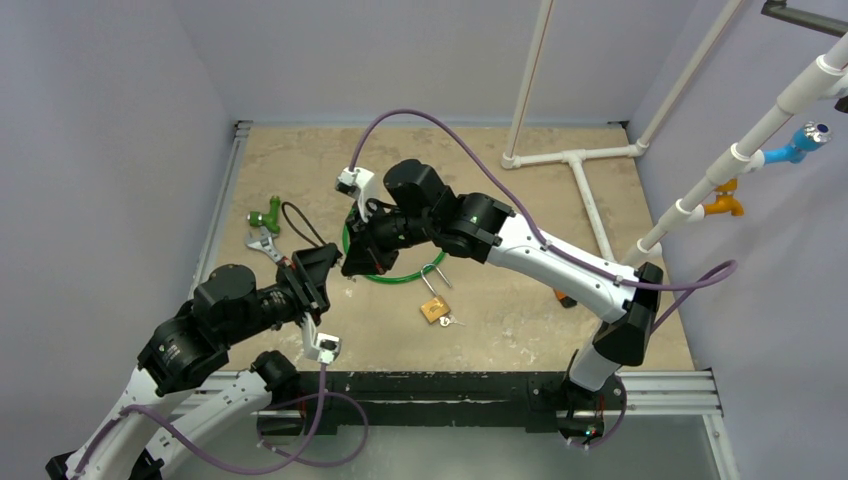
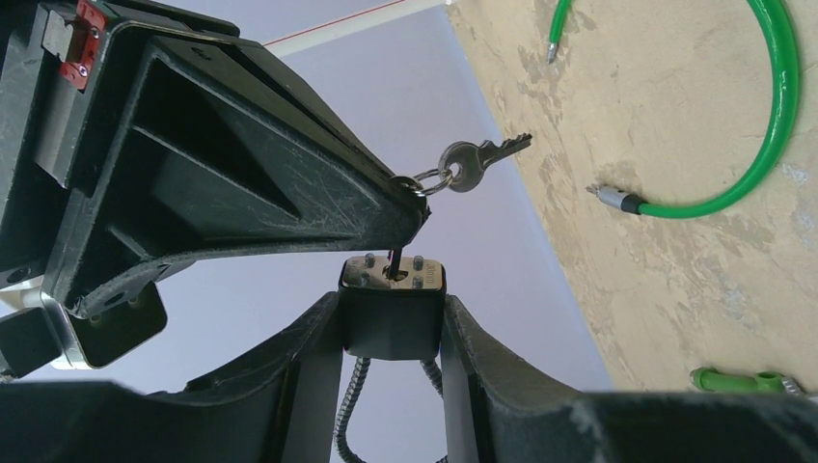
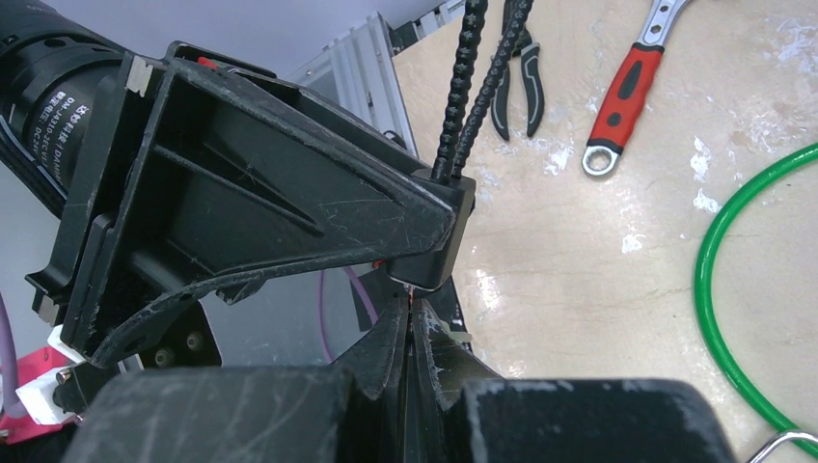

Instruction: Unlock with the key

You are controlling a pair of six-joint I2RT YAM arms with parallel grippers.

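My left gripper [image 1: 325,262] is shut on a black cable lock, whose cable [image 3: 453,96] rises from it in the right wrist view. My right gripper [image 1: 352,268] is shut at the lock's face. In the left wrist view, a key [image 2: 468,166] on a ring hangs at the right fingertips, and a thin dark shank runs from them into the lock's keyhole; how deep it sits is unclear. A brass padlock [image 1: 434,308] with its own keys [image 1: 446,321] lies on the board.
A green hose [image 1: 405,279] lies under the grippers. An adjustable wrench [image 3: 622,106], pliers [image 3: 531,87] and a green fitting [image 1: 265,215] lie at the left. White pipes [image 1: 590,205] stand at the right. The board's front middle is mostly clear.
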